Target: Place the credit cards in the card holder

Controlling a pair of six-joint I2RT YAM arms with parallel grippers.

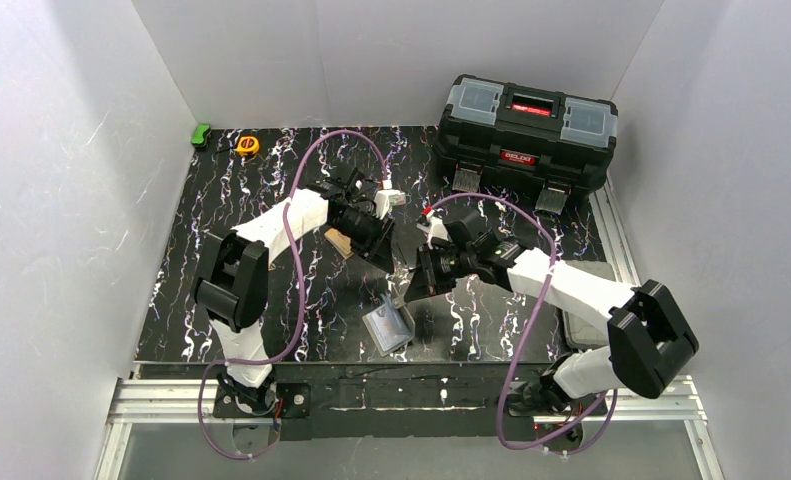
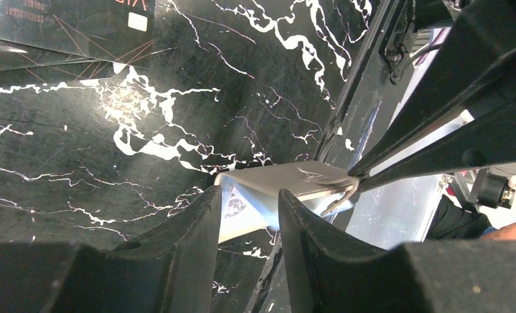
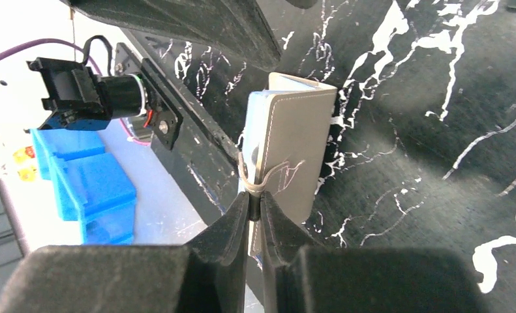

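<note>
The card holder [image 1: 387, 326] stands on the marble table near the front edge, its cover folded up. In the right wrist view its beige cover [image 3: 297, 143] rises upright. My right gripper is shut on its looped closure strap. My left gripper is part open above and beside the holder, whose edge shows in the gap between its fingers. Dark cards [image 2: 66, 32] with printed lines lie on the table in the left wrist view.
A black toolbox [image 1: 526, 135] stands at the back right. A yellow tape measure [image 1: 247, 146] and green item [image 1: 200, 134] are at the back left. A tan object [image 1: 335, 241] lies behind the left gripper. The left front of the table is clear.
</note>
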